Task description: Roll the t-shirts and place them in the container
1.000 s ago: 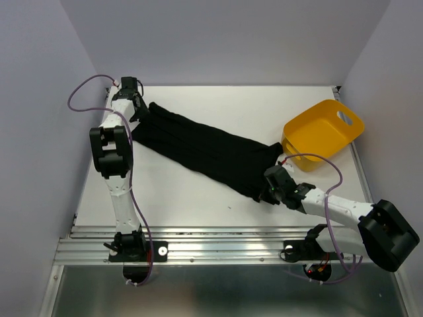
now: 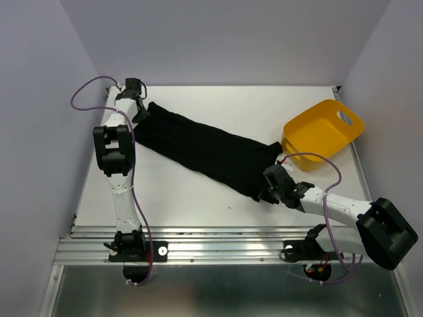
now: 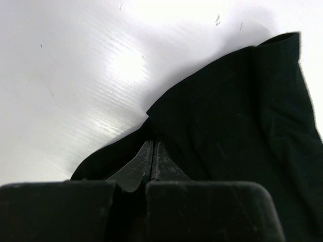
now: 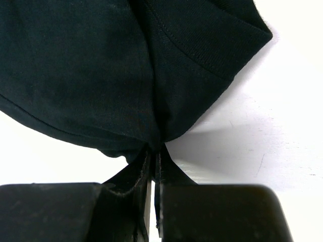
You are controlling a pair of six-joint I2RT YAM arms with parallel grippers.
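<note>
A black t-shirt (image 2: 205,144) lies as a long folded strip, slanting from the table's far left to its right side. At the strip's far left end my left gripper (image 2: 141,117) is down against the cloth. Its fingertips (image 3: 160,156) are together over the dark fabric (image 3: 227,96), and I cannot make out cloth between them. At the near right corner my right gripper (image 2: 266,195) is shut on the shirt. The right wrist view shows bunched fabric (image 4: 111,75) running into the closed tips of that gripper.
A yellow bin (image 2: 324,132) stands at the table's right, close to the shirt's right end and the right arm. Bare white table (image 2: 165,198) lies in front of the strip, and more is free behind it. Grey walls bound the back and sides.
Over the last second my left gripper has shifted slightly right. The right arm and the shirt look nearly unchanged.
</note>
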